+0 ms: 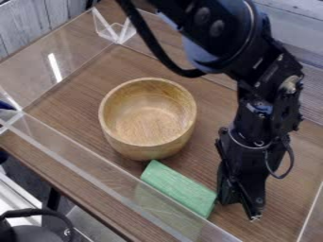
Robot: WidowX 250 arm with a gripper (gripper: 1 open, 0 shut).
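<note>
A green rectangular block [177, 187] lies on the wooden table near the front, behind a clear plastic edge. My black gripper [235, 198] is low at the block's right end, its fingertips close beside it; it looks shut, and whether it touches the block is unclear. A round wooden bowl [149, 117] stands left of the gripper, just behind the block.
The wooden table [78, 85] is clear left of the bowl and behind it. Transparent plastic walls run along the front and back edges. Dark cables and a black object [19, 227] are at the lower left, off the table.
</note>
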